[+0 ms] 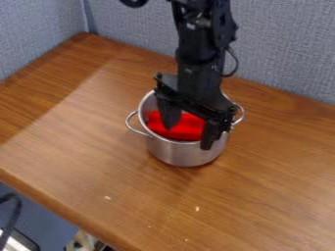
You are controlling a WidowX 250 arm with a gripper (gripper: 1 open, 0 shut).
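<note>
A steel pot [183, 152] with two wire handles stands on the wooden table [92, 137], with a red object [177, 125] inside it. My black gripper [187, 125] is open over the pot, its fingers straddling the red object at the rim. The arm hides part of the pot's back and of the red object; whether the fingers touch it I cannot tell.
The wooden table is clear to the left and right of the pot. Grey padded walls [281, 64] stand behind. At the lower left corner, beyond the table's edge, a black cable and some hardware show.
</note>
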